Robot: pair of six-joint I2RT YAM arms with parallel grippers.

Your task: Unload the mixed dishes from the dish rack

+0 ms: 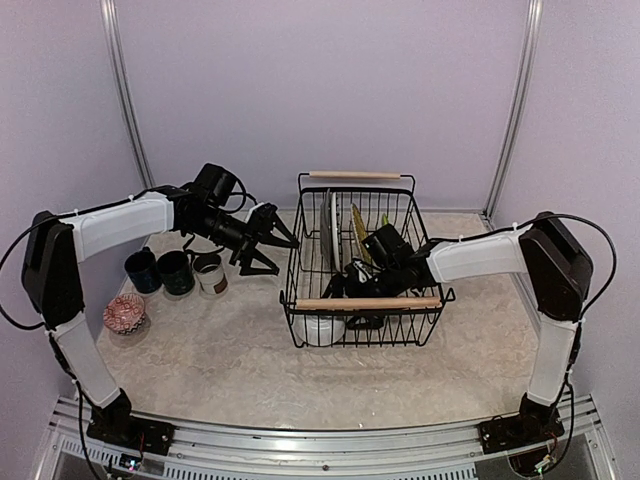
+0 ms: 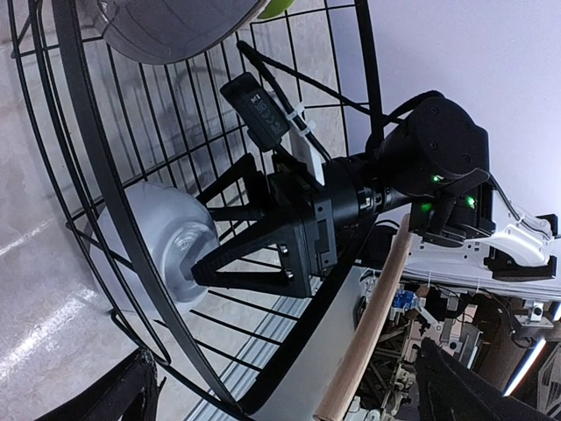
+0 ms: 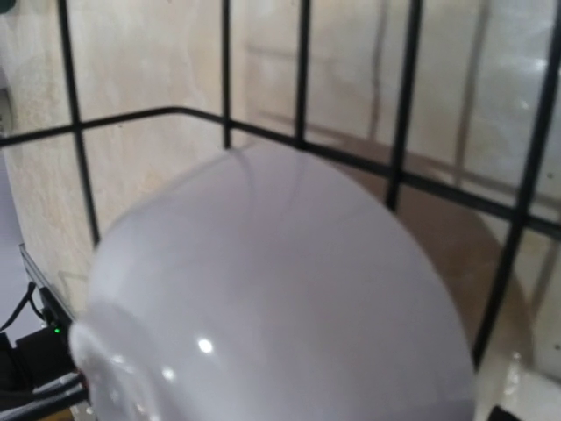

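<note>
The black wire dish rack [image 1: 366,340] holds upright plates [image 1: 334,228] and, at its front left, a white bowl, which fills much of the right wrist view [image 3: 272,289]. My right gripper reaches down inside the rack at that bowl, its fingers open, one at the bowl's surface. My left gripper [image 1: 282,252] hangs open just outside the rack's left side, with nothing between its fingers.
Several mugs [image 1: 176,272] and a red patterned bowl [image 1: 124,314] stand on the counter left of the rack. The front middle and right of the counter are clear. Wooden handles top both rack ends.
</note>
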